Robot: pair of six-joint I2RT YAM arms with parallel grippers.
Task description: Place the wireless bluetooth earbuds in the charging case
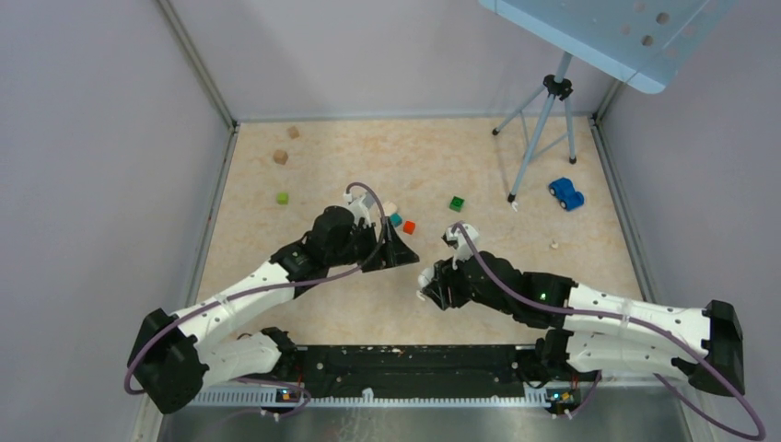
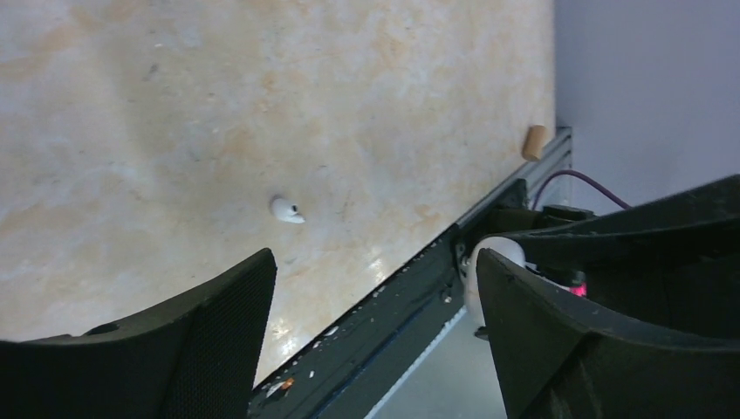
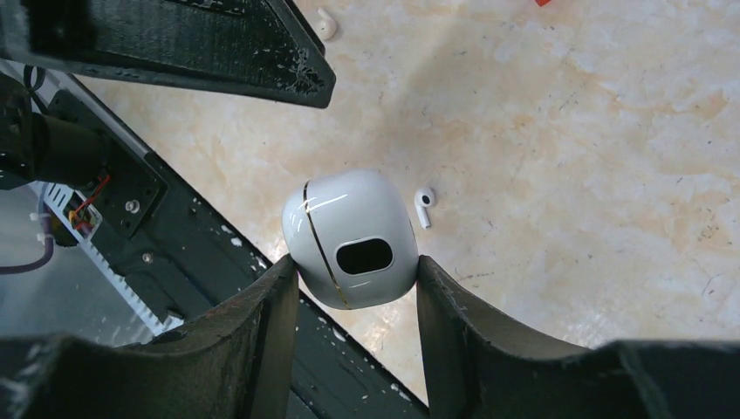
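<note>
In the right wrist view my right gripper is shut on the rounded white charging case (image 3: 358, 196). Its seam looks closed, and a dark oval opening faces the camera. A white earbud (image 3: 425, 199) lies on the table beyond the case. Another small white piece, seemingly an earbud (image 3: 327, 29), shows near the left gripper's finger (image 3: 301, 83). My left gripper stands part open, its fingers apart with only table in the gap. A small white earbud (image 2: 284, 208) is on the table below it. The case (image 1: 426, 276) is close to the left gripper (image 1: 411, 257) in the top view.
Behind the arms lie a red cube (image 1: 409, 227), a teal cube (image 1: 396, 220) and a green block (image 1: 457, 203). A blue toy car (image 1: 566, 193) and a tripod (image 1: 543, 129) stand at the back right. Small pale pieces (image 1: 554, 245) are near the right side.
</note>
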